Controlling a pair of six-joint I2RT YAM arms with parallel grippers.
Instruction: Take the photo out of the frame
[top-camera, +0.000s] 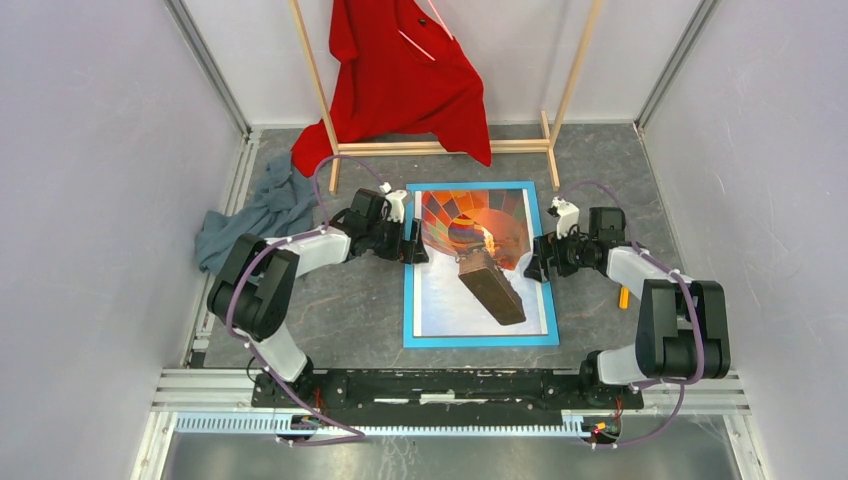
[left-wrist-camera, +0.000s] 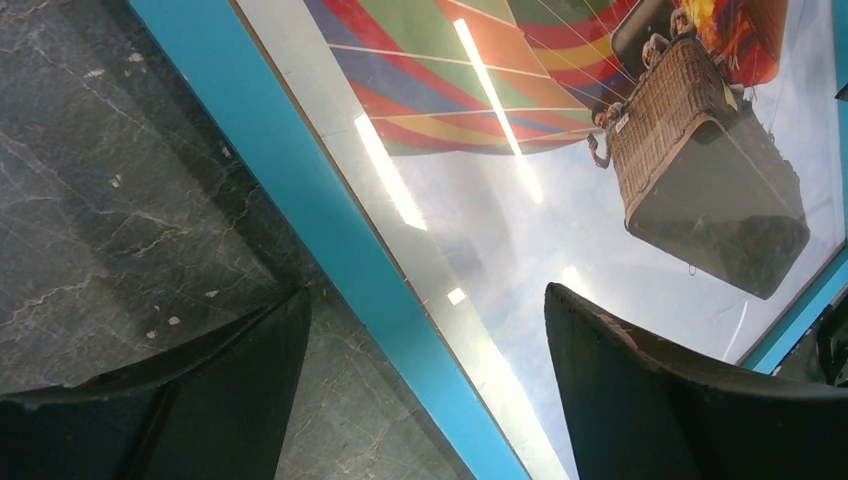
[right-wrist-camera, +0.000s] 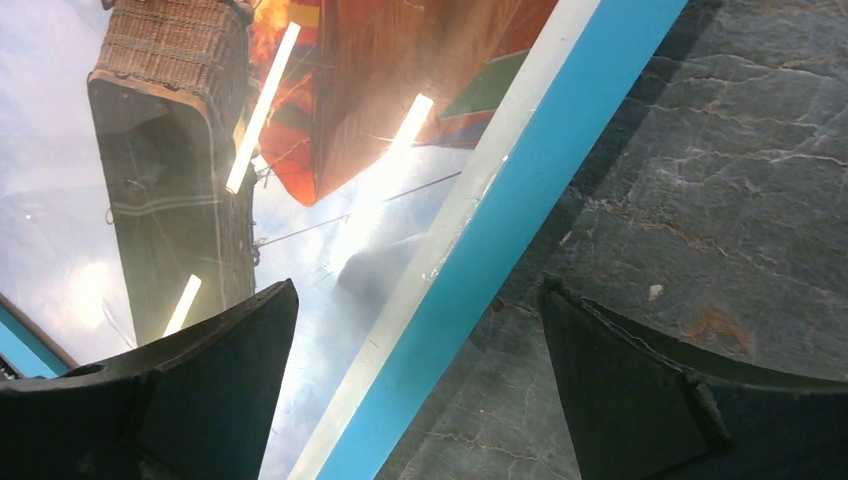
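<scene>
A hot-air balloon photo (top-camera: 470, 220) lies in a blue frame (top-camera: 480, 341) flat on the floor, under a glossy cover with glare in both wrist views. My left gripper (top-camera: 414, 245) hangs over the frame's left side, open, with the blue edge (left-wrist-camera: 330, 255) between and below its fingers. My right gripper (top-camera: 541, 258) is over the right side, also open, its fingertips straddling the blue-and-white edge (right-wrist-camera: 500, 230). Neither has hold of anything visible.
A grey-blue cloth (top-camera: 250, 225) lies at left. Behind stands a wooden rack (top-camera: 440, 147) with a red garment (top-camera: 400, 80). A yellow object (top-camera: 624, 298) is beside the right arm. Bare floor borders the frame.
</scene>
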